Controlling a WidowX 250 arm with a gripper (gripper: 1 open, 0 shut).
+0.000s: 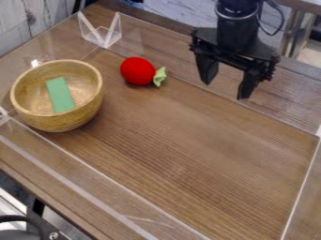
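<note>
My black gripper (232, 69) hangs over the back right of the wooden table, its fingers apart with nothing visible between them. To its left lies a red object (137, 69) with a small green piece at its right, perhaps a leaf. A wooden bowl (84, 111) at the left holds a green block (62, 97).
A clear, angular holder (101, 30) stands at the back left. The centre and front of the table (189, 169) are bare. A dark cable shows at the bottom left edge.
</note>
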